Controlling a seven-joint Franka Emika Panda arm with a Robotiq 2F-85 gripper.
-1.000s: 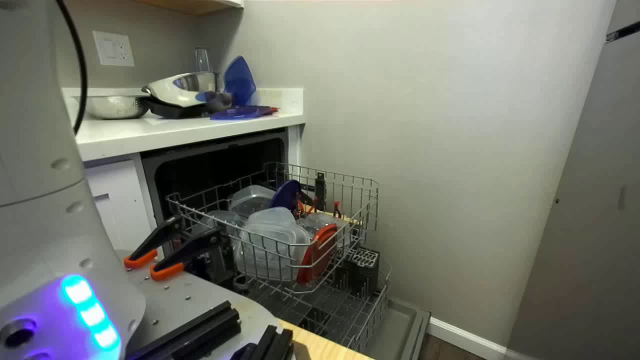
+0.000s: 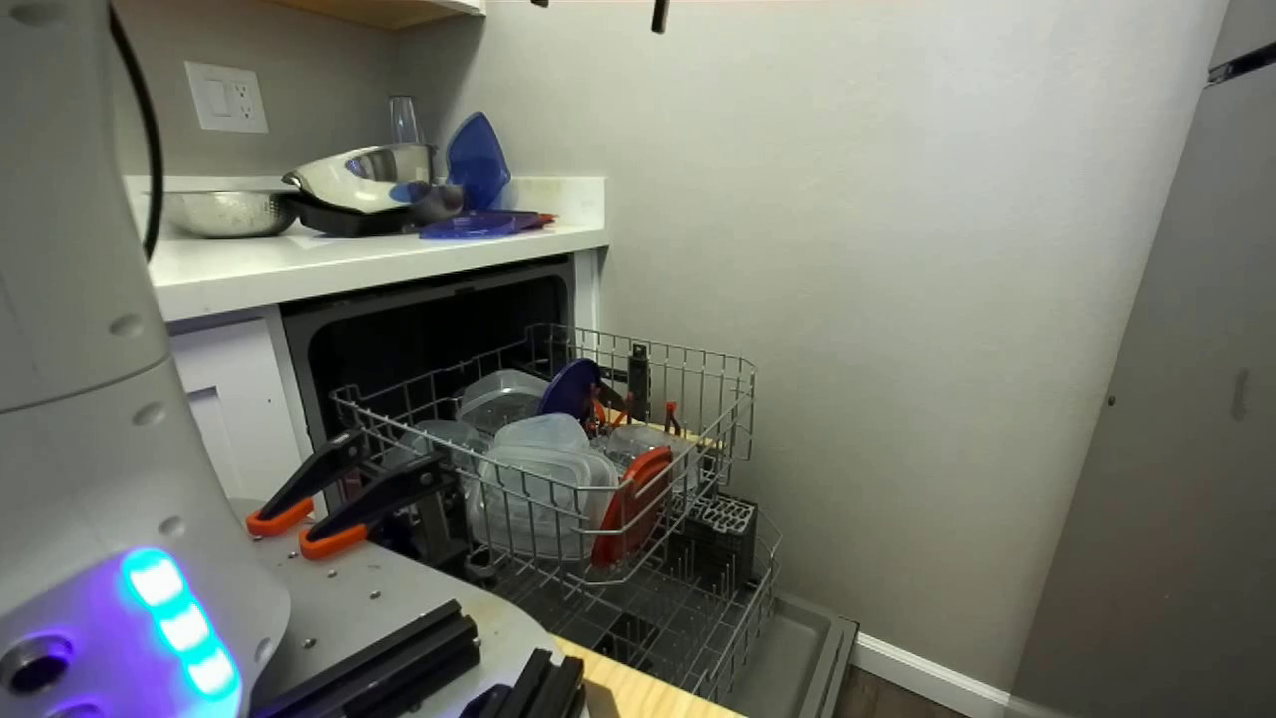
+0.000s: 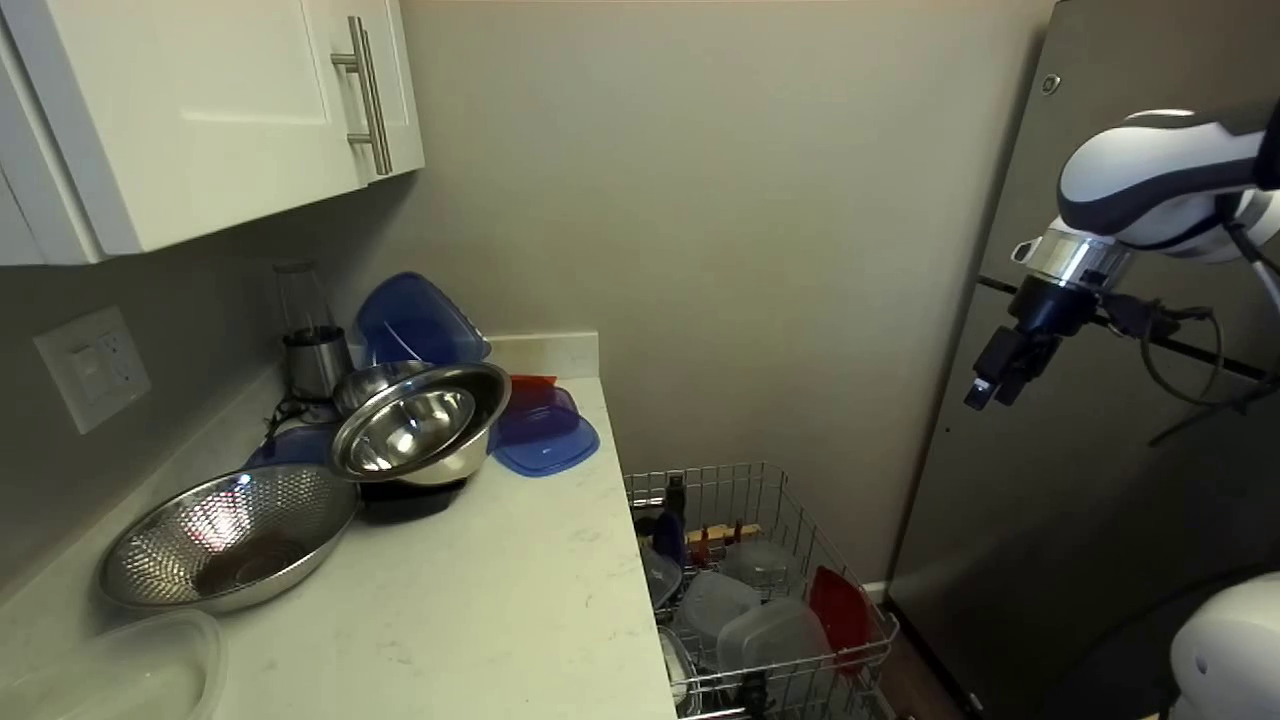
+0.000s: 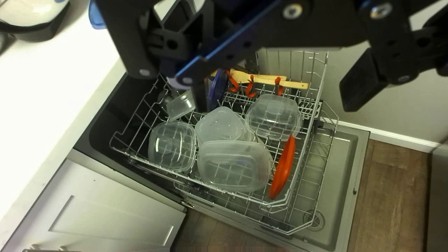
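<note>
My gripper hangs in the air at the right in exterior view 2, in front of the tall grey door. In the wrist view its dark fingers are spread wide apart, with nothing held between them. Beyond them is the pulled-out upper dishwasher rack. It carries several clear plastic containers, an upright red lid, a dark blue lid and wooden utensils at the back. Exterior view 1 shows just the dark fingertips at its top edge.
On the white counter stand a colander, steel bowls and blue lids. A clear container sits at the near left. The wall cabinet overhangs the counter. Open air lies between gripper and rack.
Dark fingertips now show at the top edge of exterior view 1, where none were a second ago. The cable on the arm has shifted slightly left. Rack and dishes look unchanged.
</note>
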